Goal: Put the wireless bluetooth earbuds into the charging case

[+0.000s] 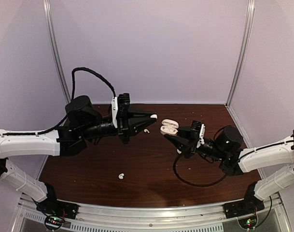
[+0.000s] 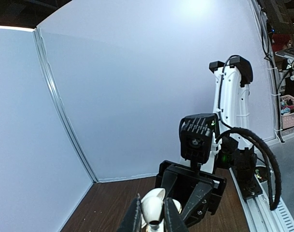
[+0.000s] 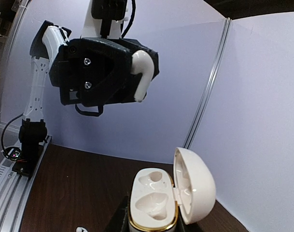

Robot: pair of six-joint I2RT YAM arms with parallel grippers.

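Observation:
My right gripper (image 1: pixel 168 135) is shut on the open white charging case (image 1: pixel 169 127), whose two compartments (image 3: pixel 151 203) look empty in the right wrist view, lid upright beside them. Facing it from the left, my left gripper (image 1: pixel 146 123) holds a white earbud (image 1: pixel 153 116) at its fingertips; in the right wrist view that earbud (image 3: pixel 143 72) shows above and left of the case, apart from it. In the left wrist view the earbud (image 2: pixel 151 210) sits between the fingertips, in front of the case.
Loose white earbuds (image 1: pixel 121 176) lie on the dark wooden table (image 1: pixel 98 183). A white object (image 1: pixel 179 151) is partly hidden under the right gripper. Walls enclose the back and sides; the table's middle is mostly clear.

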